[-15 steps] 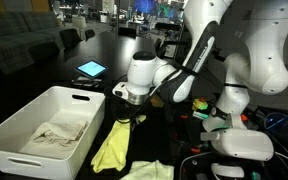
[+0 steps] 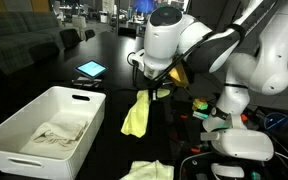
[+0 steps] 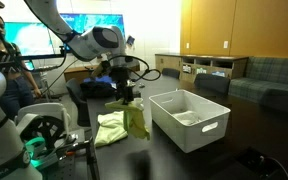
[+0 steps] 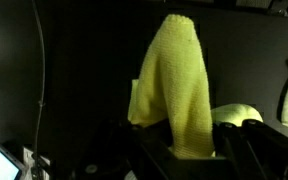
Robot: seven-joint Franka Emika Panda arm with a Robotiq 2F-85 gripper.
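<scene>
A yellow cloth (image 2: 136,115) hangs from my gripper (image 2: 152,92), pinched between the shut fingers, in the air to the right of the white box in exterior view 1. The wrist view shows the same cloth (image 4: 179,85) bunched at the fingertips and covering much of the gripper. In exterior view 2 the cloth (image 3: 130,118) dangles to the left of the box. Another pale yellow cloth (image 2: 151,170) lies on the table near the front edge. Inside the white box (image 2: 6,150) rests a crumpled light cloth (image 2: 59,133).
A tablet (image 2: 91,69) with a lit screen lies behind the box. Cables and a green object (image 2: 216,123) are close to the arm's base. Dark tabletop is clear between the box and the arm.
The gripper has risen and moved right in exterior view 1, carrying the yellow cloth. The cloth's lower part lay on the table earlier and now hangs free. The box has not moved.
</scene>
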